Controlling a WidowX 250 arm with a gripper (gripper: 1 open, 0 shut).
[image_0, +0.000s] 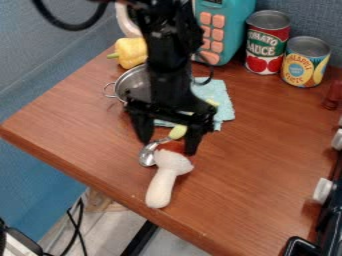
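Observation:
My black gripper (166, 138) is low over the middle of the wooden table, its two fingers spread either side of a spoon with a yellow-green handle (178, 131) and a round metal head (148, 155). The right finger is by the top of a pale, mushroom-shaped object (164, 182), whose reddish cap is mostly hidden. Whether the fingers touch either thing is unclear.
A steel pot (124, 83) and light blue cloth (217, 100) lie behind the gripper. A yellow toy (127, 52), teal appliance (231, 25) and two cans (266, 45) stand at the back. Black equipment (321, 220) edges the right; the table's right middle is clear.

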